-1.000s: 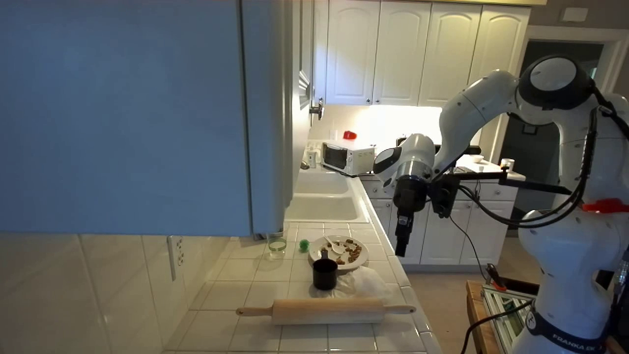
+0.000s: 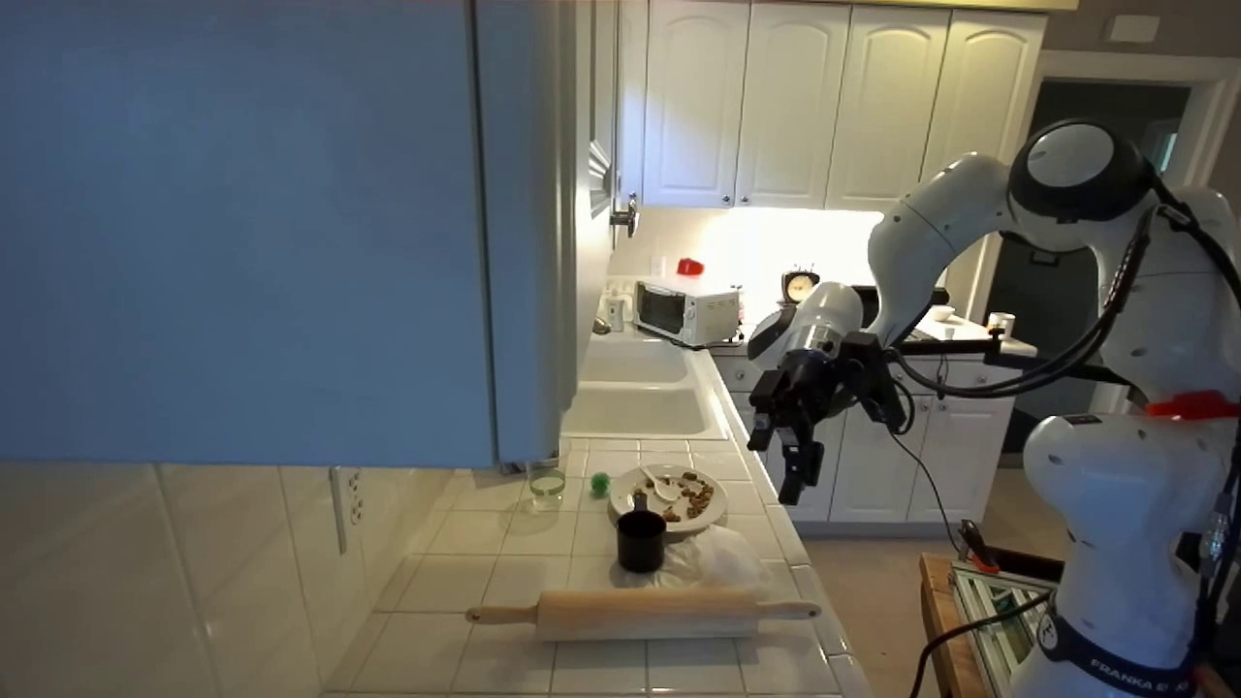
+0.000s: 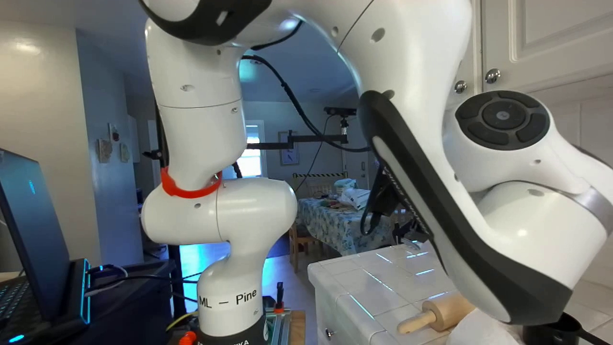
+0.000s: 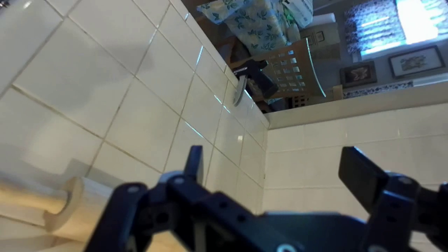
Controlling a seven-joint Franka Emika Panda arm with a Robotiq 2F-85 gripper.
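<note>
My gripper (image 2: 777,467) hangs in the air to the right of the counter's edge, its fingers spread with nothing between them. In the wrist view both dark fingers (image 4: 194,164) stand wide apart, facing the tiled counter and wall. A wooden rolling pin (image 2: 648,615) lies across the near part of the counter. Behind it stand a black cup (image 2: 641,542) and a crumpled white cloth or bag (image 2: 712,560). Further back sits a white plate (image 2: 622,502) with brown bits and a white spoon (image 2: 662,487) on it.
A clear glass (image 2: 546,487) and a small green object (image 2: 599,484) stand left of the plate. The sink (image 2: 640,409) lies beyond. A large cabinet (image 2: 244,233) overhangs the counter's left side. Bare tiles (image 4: 151,126) and a black-handled tool (image 4: 256,77) show in the wrist view.
My wrist has turned and tilted, so the two fingers now show apart in exterior view 1. The arm has shifted slightly. The things on the counter have stayed where they were.
</note>
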